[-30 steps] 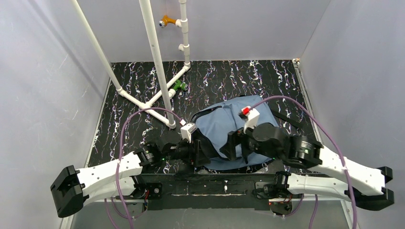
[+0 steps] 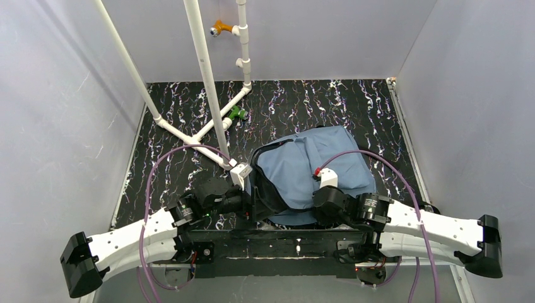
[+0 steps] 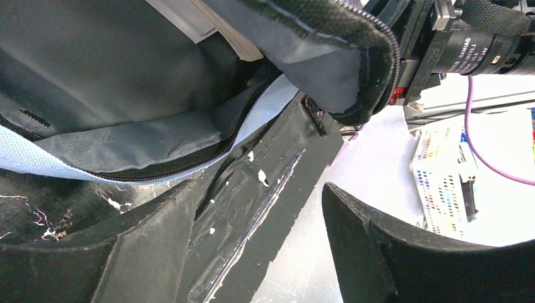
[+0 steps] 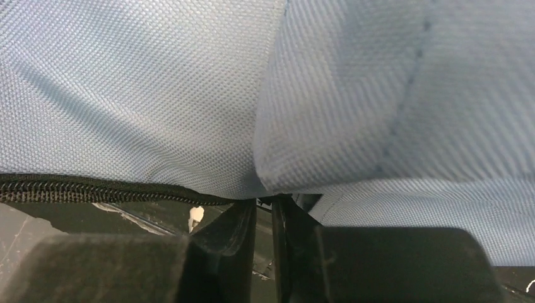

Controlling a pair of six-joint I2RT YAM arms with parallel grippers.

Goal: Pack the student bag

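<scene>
A light blue bag (image 2: pixel 290 165) lies on the dark marbled table, its black-zippered mouth open to the left. Inside the dark lining (image 3: pixel 113 63), the left wrist view shows the edges of a grey and a brown flat item (image 3: pixel 230 31). My left gripper stands open beside the mouth, nothing between its fingers. At the bag's near edge, my right gripper has its fingertips almost together, a narrow gap between them. They touch or nearly touch the zipper edge (image 4: pixel 94 190) under a blue fold; whether anything is pinched is hidden.
White pipes (image 2: pixel 207 76) with a green valve (image 2: pixel 236 113) rise behind the left arm. The table's back right is clear. A dark front ledge (image 2: pixel 277 249) runs close below both grippers. A white basket (image 3: pixel 441 177) shows beyond the table.
My right gripper has moved toward the table's front edge, against the bag's near edge, its fingers drawing together. The left arm has shifted slightly left.
</scene>
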